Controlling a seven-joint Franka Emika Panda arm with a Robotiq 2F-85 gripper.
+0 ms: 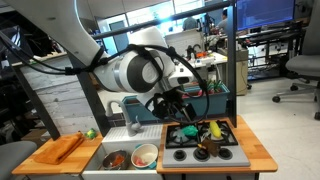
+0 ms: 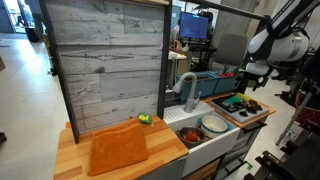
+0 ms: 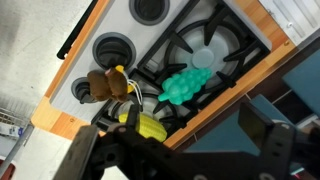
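Over the left part of the toy stove (image 1: 232, 154) hangs my gripper, its two dark fingers spread wide with nothing between them. Below it, in the wrist view, a teal-green toy (image 3: 185, 85) lies on the black grates. A yellow toy (image 3: 148, 127) rests close by, partly covered by the left finger. Near the stove's knobs sits a brown item (image 3: 108, 85) with a small yellow-orange part. In exterior view 1 the yellow toy (image 1: 215, 130) stands out at the back of the stove, right of the teal-green one (image 1: 190, 131).
Left of the stove is a sink basin holding a white bowl (image 1: 145, 155) and a metal pot (image 1: 115, 159) with orange-red food inside. An orange cloth (image 2: 117, 147) covers part of the wooden counter. Behind the stove stands a blue-teal bin (image 1: 212, 104); a dark upright post rises near it.
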